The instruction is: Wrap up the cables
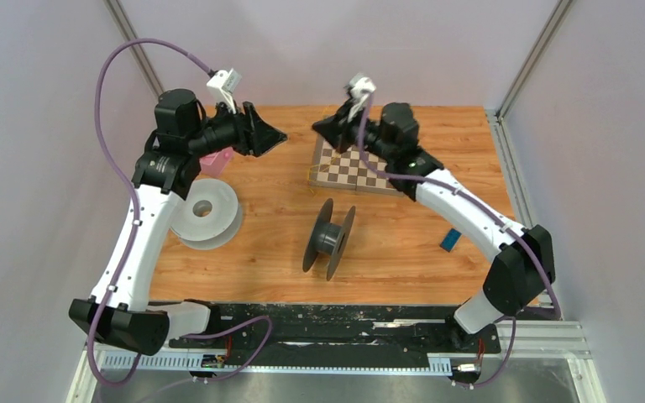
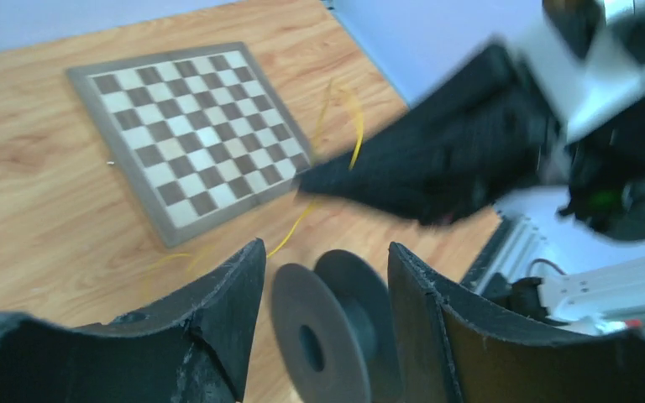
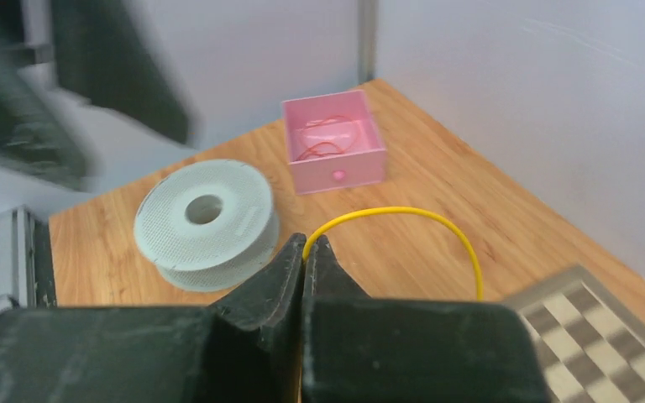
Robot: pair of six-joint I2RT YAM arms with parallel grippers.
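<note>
A thin yellow cable [image 3: 395, 210] comes out from between the fingertips of my right gripper, which is shut on it, and arches away to the right. In the top view that right gripper [image 1: 323, 134] is up over the chessboard and blurred. My left gripper [image 1: 272, 139] stands open above the table on the left, with nothing held between its fingers. Part of the cable [image 2: 301, 222] hangs below the right gripper in the left wrist view. A dark, empty-looking spool [image 1: 327, 238] stands on its flanges near the table's middle.
To the left lie a white spool [image 1: 206, 210] and a pink box [image 3: 336, 180] with thin red strands inside. Behind the dark spool is the chessboard [image 1: 344, 172]. A small blue item [image 1: 450, 239] lies at right; the table's front right is mostly clear.
</note>
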